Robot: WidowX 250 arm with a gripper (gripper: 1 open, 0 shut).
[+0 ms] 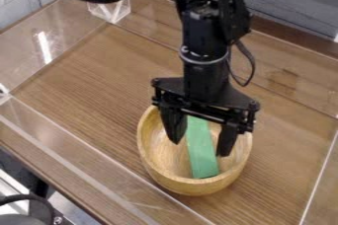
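A round wooden bowl (158, 165) sits near the front centre of the table, holding a long green object (201, 152). The black gripper (201, 120) is over the bowl, its fingers spread apart, one to each side of the green object's upper end. Whether the fingers touch the green object cannot be told.
Bare wooden table (79, 91) lies to the left and right of the bowl. A clear plastic container (109, 7) stands at the back left. Dark cables show at the lower left beyond the table's edge.
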